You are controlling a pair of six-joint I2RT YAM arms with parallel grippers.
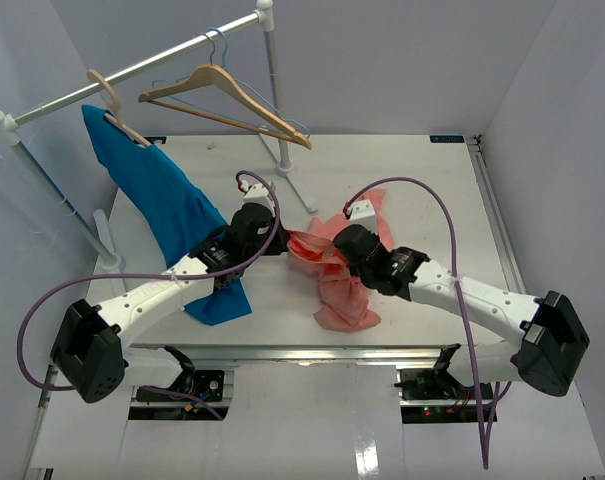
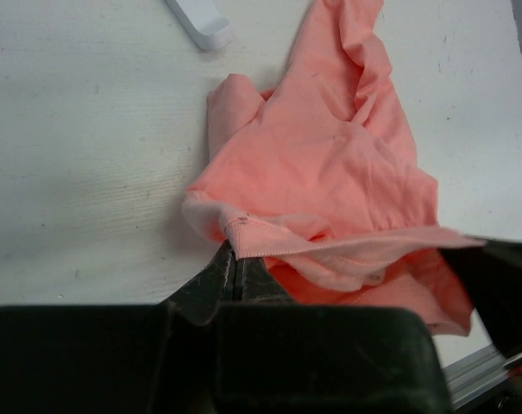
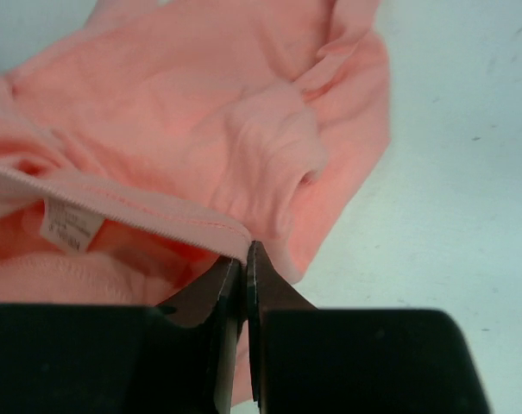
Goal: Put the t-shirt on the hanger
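Note:
A pink t shirt [image 1: 347,310] lies crumpled on the table, part of its edge lifted and stretched between both grippers. My left gripper is shut on the fabric at one end of that edge, left of the shirt in the top view. My right gripper is shut on the other end, a white label showing beside it in the right wrist view. A wooden hanger [image 1: 222,82] hangs empty on the rail, above and behind the grippers.
A blue garment [image 1: 152,190] hangs on another hanger at the left. A blue wire hanger hangs beside the wooden one. The white rack [image 1: 142,62] spans the left and back. The table's right part [image 1: 452,220] is clear.

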